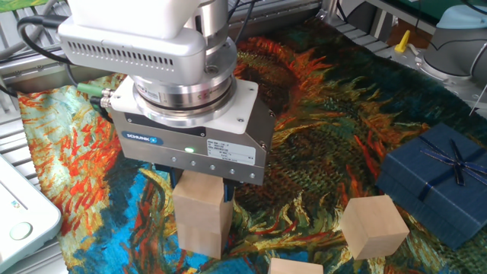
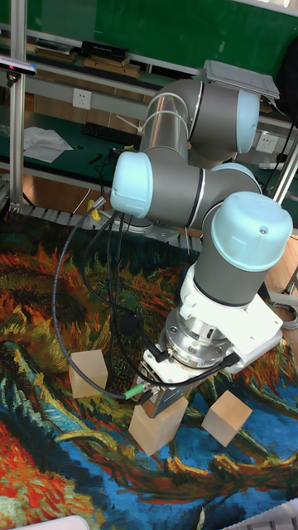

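Note:
Pale wooden blocks are in both views. In exterior view 2 an upper wooden block (image 1: 199, 204) is in line with a lower wooden block (image 1: 199, 237) beneath it, at the lower middle. My gripper (image 1: 202, 186) points down over this pair, one dark finger on each side of the upper block, and appears shut on it. Whether the two blocks fully touch is hard to tell. From exterior view 3, the pair (image 2: 157, 427) shows below the gripper, whose fingers are mostly hidden there.
One loose wooden block (image 1: 374, 227) lies to the right of the pair, and another block (image 1: 295, 267) is cut off by the lower edge. A blue ribboned box (image 1: 437, 183) stands at the right. A white device (image 1: 23, 217) sits at the left. The patterned cloth (image 1: 304, 129) behind is clear.

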